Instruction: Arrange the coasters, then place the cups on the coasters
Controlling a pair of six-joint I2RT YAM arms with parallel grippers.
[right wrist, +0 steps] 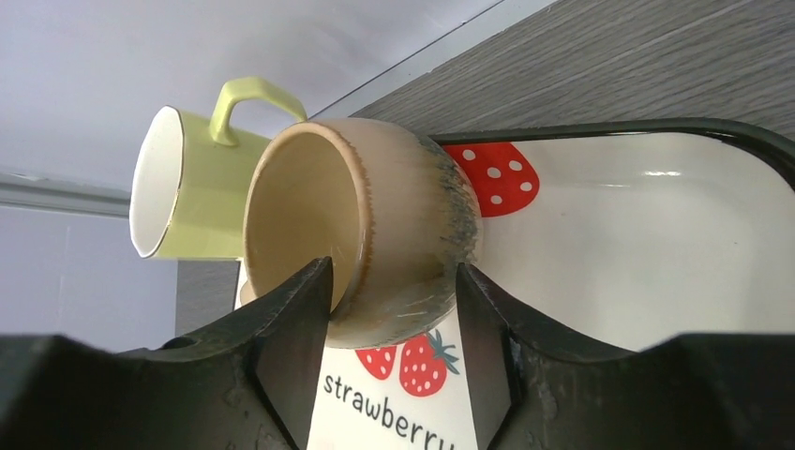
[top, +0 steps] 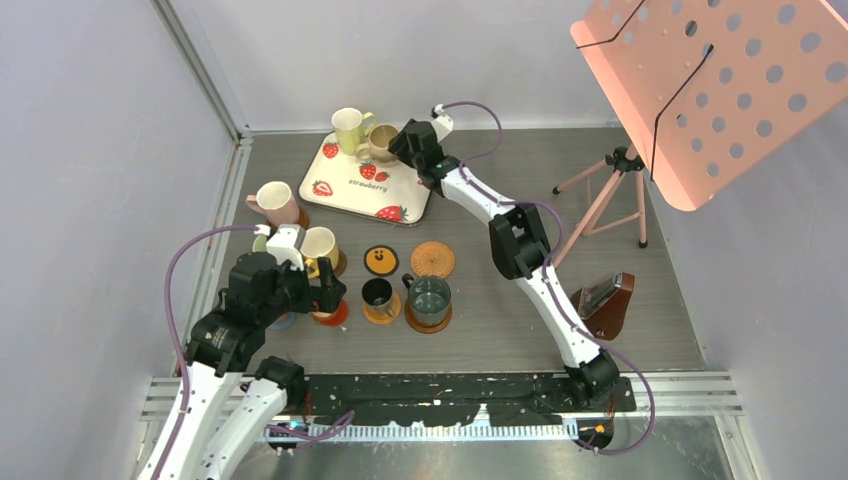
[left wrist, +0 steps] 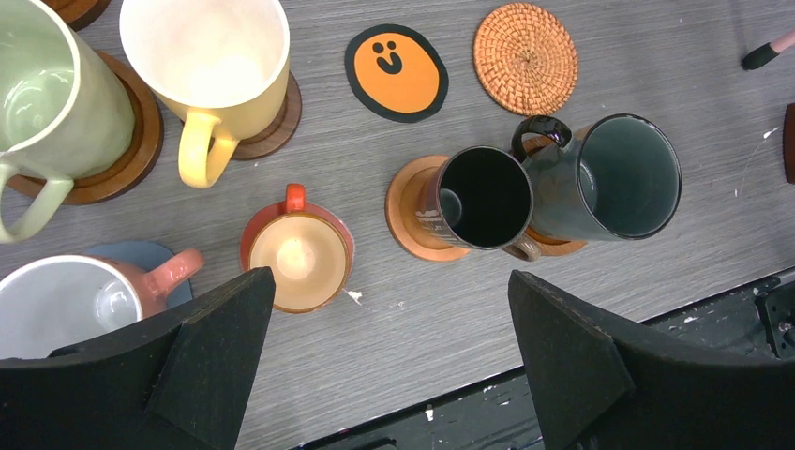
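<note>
On the strawberry tray [top: 350,193] a tan-brown cup [top: 377,140] stands beside a light green cup [top: 350,128]. At its right side is my right gripper [top: 402,146]. In the right wrist view the brown cup's wall [right wrist: 412,225] lies between the parted fingers: one finger [right wrist: 305,309] overlaps the rim, the other [right wrist: 478,319] is outside the wall. A firm hold does not show. My left gripper is open and empty above the coaster area. A smiley coaster [top: 381,261] and a woven coaster [top: 433,259] lie bare.
A black cup [top: 377,292] and a grey glass mug [top: 429,298] stand on coasters in front. Yellow [left wrist: 211,56], red [left wrist: 298,258] and pink [left wrist: 75,300] cups stand below the left gripper. A tripod [top: 605,195] and a metronome [top: 604,305] are at right.
</note>
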